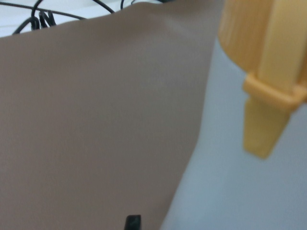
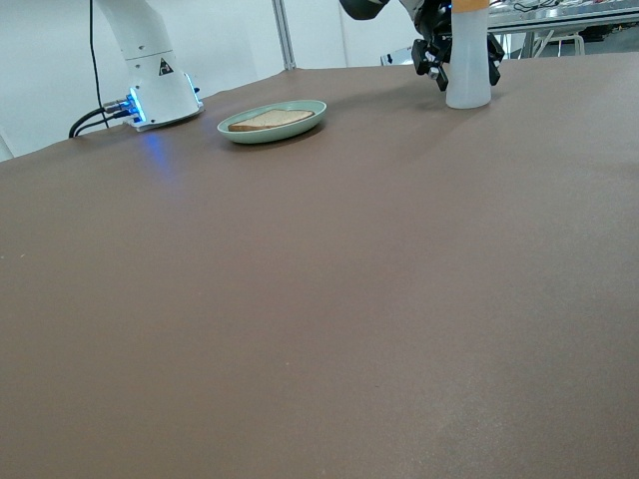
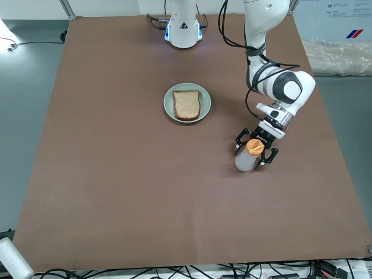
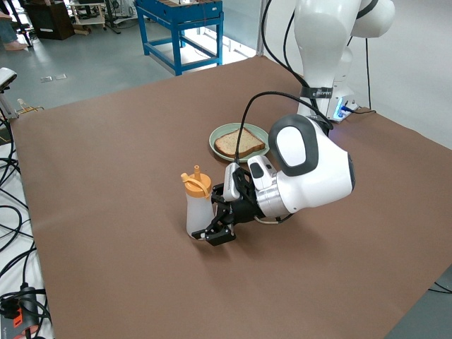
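A white squeeze bottle (image 3: 247, 160) with an orange cap stands upright on the brown table (image 3: 116, 174), right of a pale green plate (image 3: 170, 103) holding a slice of bread (image 3: 186, 103). My black gripper (image 3: 256, 153) is low around the bottle, fingers spread to either side of it in the left view; whether they touch it cannot be told. In the top view the bottle (image 2: 468, 70) hides part of the gripper. It also appears in the right view (image 4: 198, 208) and fills the right of the wrist view (image 1: 240, 182).
The robot's white base (image 3: 183, 29) with cables stands at the back edge. Most of the table's front and left is bare. Cables (image 3: 70, 273) and equipment lie beyond the front edge.
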